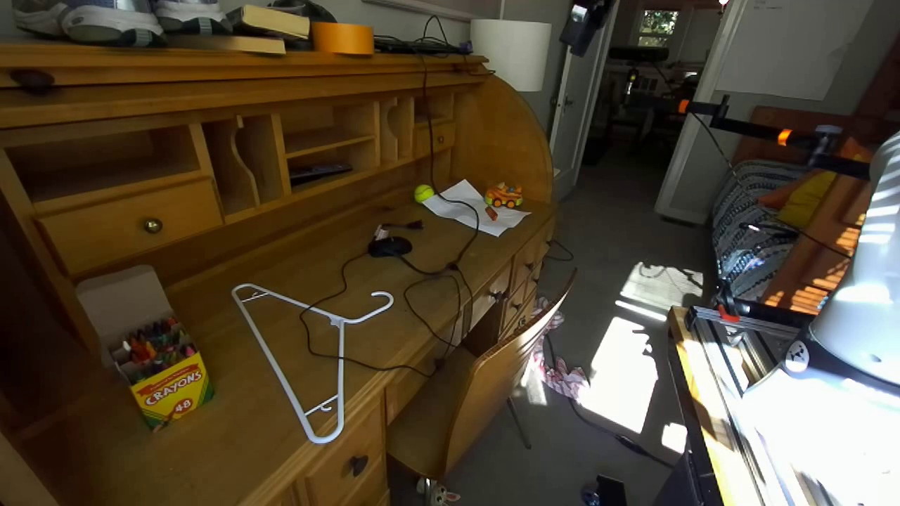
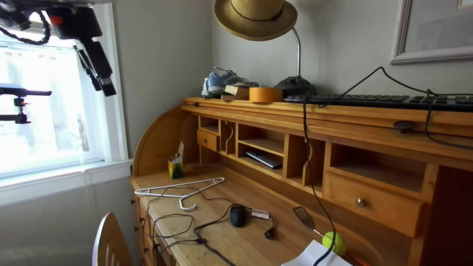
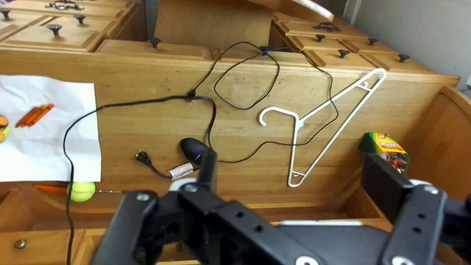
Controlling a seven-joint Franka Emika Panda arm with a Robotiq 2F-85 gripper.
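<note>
High above the desk, well clear of everything on it, my gripper is open, and nothing is between its fingers. Exterior view 2 has it at the upper left, in front of the window. A white hanger lies flat on the desktop, crossed by a thin black cable. The black mouse rests near a loose plug. A yellow-green crayon box, lid up and full of crayons, stands at the desk's window end. Towards the other end are a white sheet, a toy car and a tennis ball.
Cubbyholes and small drawers line the desk's back; a remote sits in one. A spatula lies by the ball. The wooden chair stands against the desk front. Black cords loop over the desktop and hang down its front.
</note>
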